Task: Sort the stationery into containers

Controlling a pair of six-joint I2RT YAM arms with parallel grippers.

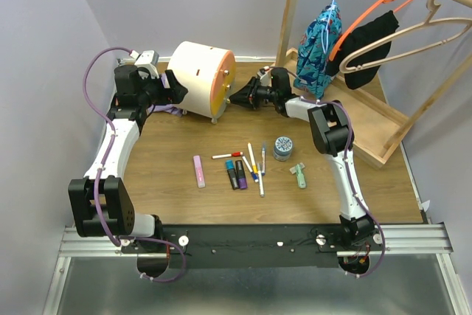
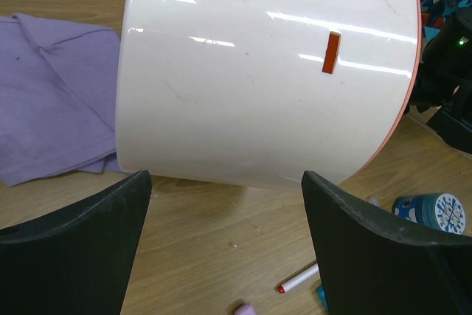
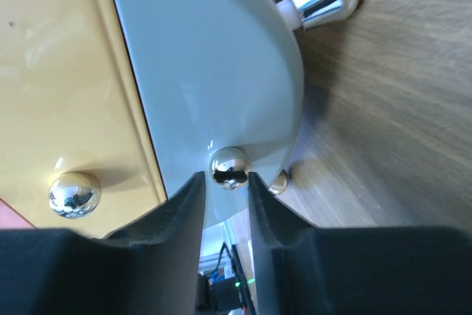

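A white drum-shaped cabinet (image 1: 200,71) stands at the back, its flat front with metal knobs facing right. In the right wrist view, the tips of my right gripper are shut on a round metal knob (image 3: 230,161) of its grey-blue drawer front (image 3: 199,71). My left gripper stands open beside the cabinet's curved white side, nothing between its fingers. On the table lie a pink marker (image 1: 199,171), a red-capped pen (image 1: 227,156), a teal-capped marker (image 1: 231,175), a purple-ended marker (image 1: 241,174) and several slim pens (image 1: 251,158).
A round blue tin (image 1: 282,148) and a small green item (image 1: 300,175) lie right of the pens. Purple cloth (image 2: 55,101) lies left of the cabinet. At right, a wooden rack (image 1: 398,125) carries hangers and a blue patterned bag (image 1: 319,49). The table's front left is clear.
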